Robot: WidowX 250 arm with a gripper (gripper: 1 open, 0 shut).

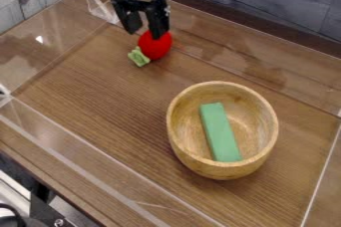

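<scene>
At the upper middle of the wooden table, my black gripper (142, 18) hangs with open fingers just above and behind a round red object (155, 46). A small green piece (138, 56) lies against the red object's left side, looking like a stem or leaves. At the lower right, a yellow-tan bowl (252, 105) holds a long green block (218, 131).
The left and middle of the table (80, 102) are bare, as is the upper right. The table's edge runs along the left, with dark floor and cables beyond it.
</scene>
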